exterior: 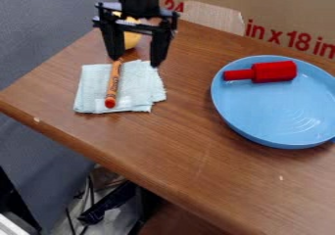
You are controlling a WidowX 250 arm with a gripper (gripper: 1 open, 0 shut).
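Observation:
My black gripper (pixel 136 51) hangs open above the back of a folded pale cloth (pixel 136 90), its two fingers apart. An orange, stick-like piece (pixel 113 87) with a red end lies lengthwise on the cloth, below my left finger. A yellow object (pixel 129 36) at the back is partly hidden behind the gripper. A red cylindrical object (pixel 272 70) with a narrower handle lies on a blue plate (pixel 275 117) at the right.
The wooden table (pixel 170 161) is bare in front and between cloth and plate. Its left edge runs diagonally past the cloth. A cardboard box (pixel 268 14) stands at the back.

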